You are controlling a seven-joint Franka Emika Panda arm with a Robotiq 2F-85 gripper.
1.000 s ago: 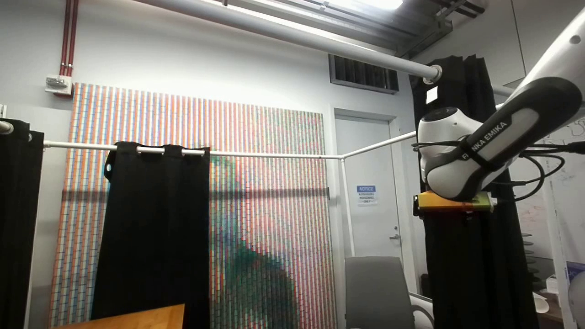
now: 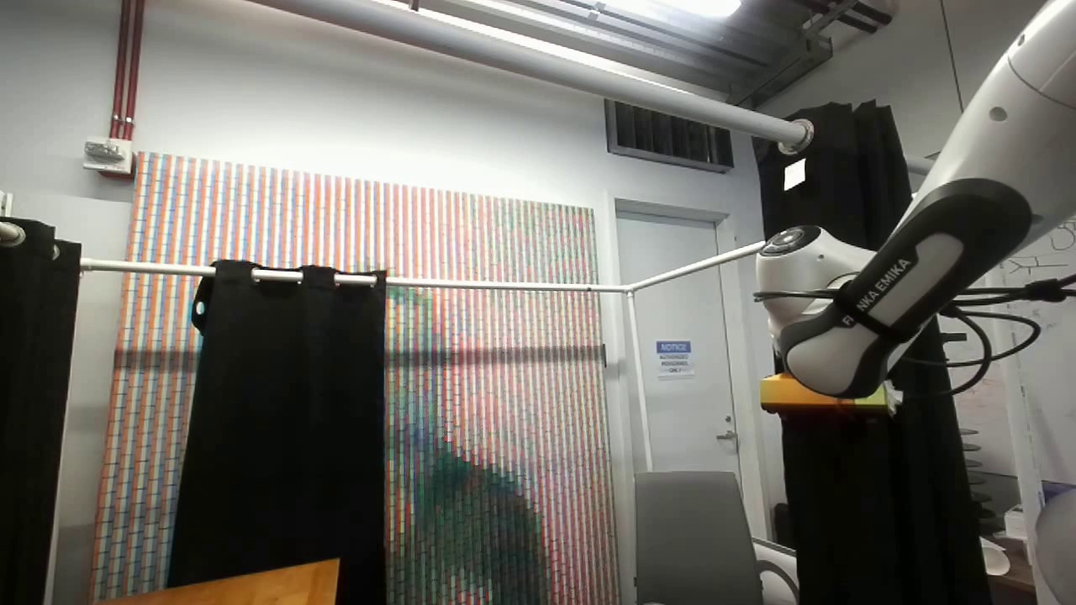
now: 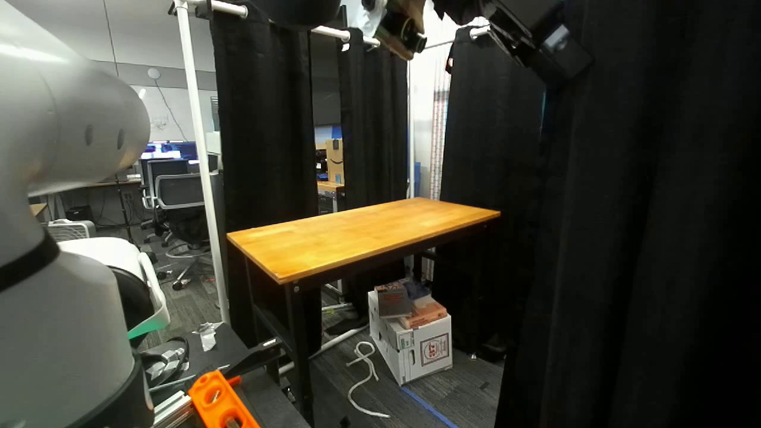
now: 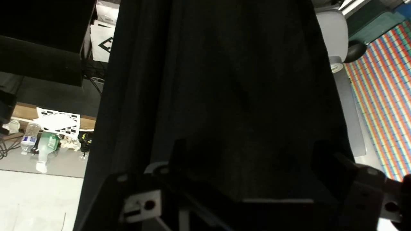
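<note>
In the wrist view my gripper stands open, its dark fingers (image 4: 178, 156) wide apart at the lower part of the picture. Nothing shows between them except a black curtain (image 4: 239, 88) behind. The white arm (image 2: 953, 227) reaches in from the right in exterior view 1, with an orange-yellow part (image 2: 822, 393) under its wrist; the fingers cannot be made out there. A wooden table (image 3: 364, 228) with a bare top stands in exterior view 2, well away from the gripper. No object is held.
Black curtains (image 3: 264, 128) hang around the area on white poles (image 3: 201, 142). Under the table sits a white box (image 3: 425, 353) with books on it, beside a white rope (image 3: 367, 378). A grey chair (image 2: 691, 534) stands near the door. The tabletop is free.
In exterior view 1 the arm's wrist has moved a little down and to the left. The curtains, chair and table corner have stayed where they were.
</note>
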